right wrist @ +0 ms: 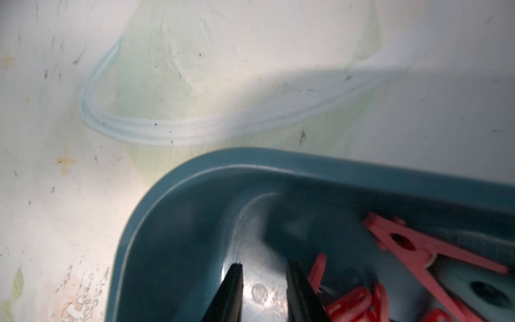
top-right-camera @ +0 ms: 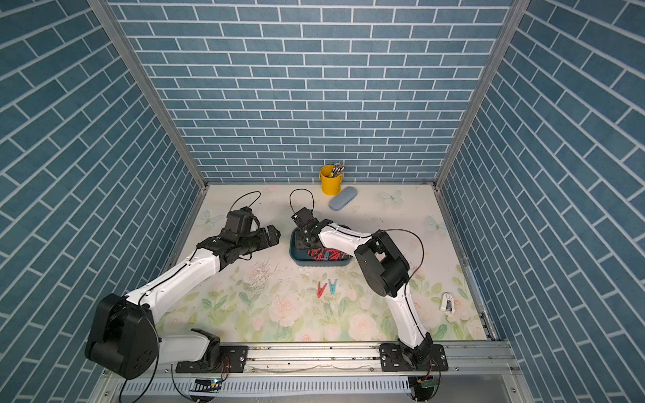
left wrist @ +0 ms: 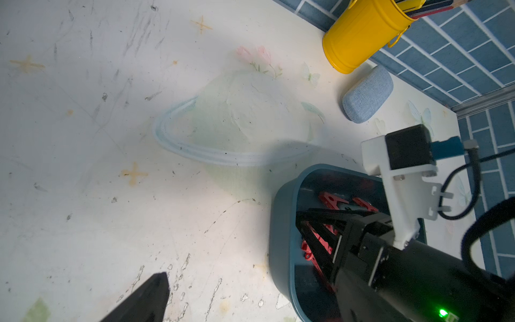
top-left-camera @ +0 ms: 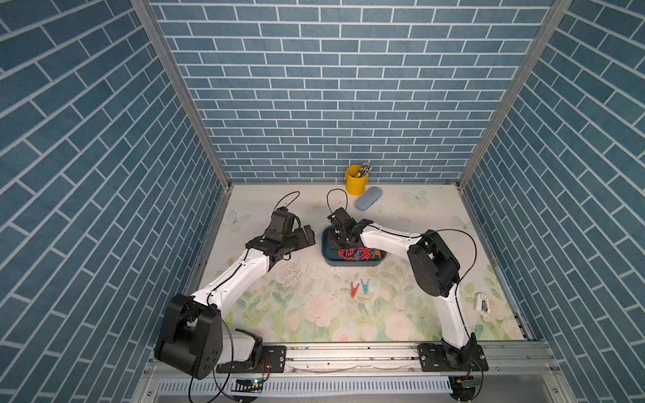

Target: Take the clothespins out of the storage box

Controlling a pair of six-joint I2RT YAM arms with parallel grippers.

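Note:
The dark teal storage box [top-left-camera: 352, 262] holds red clothespins [right wrist: 407, 255], with a few teal and orange ones. My right gripper reaches down inside it, fingers part open, a red clothespin close by its right finger; I see nothing clearly held. My left gripper stands open, left of the box and above the bare table. A red clothespin [top-left-camera: 354, 289] and a light blue clothespin [top-left-camera: 364, 286] lie on the table in front of the box.
A yellow bucket [top-left-camera: 355, 181] with pens and a grey-blue case [top-left-camera: 369, 198] stand at the back. A small white object [top-left-camera: 482, 302] lies at the front right. The table's left front is clear.

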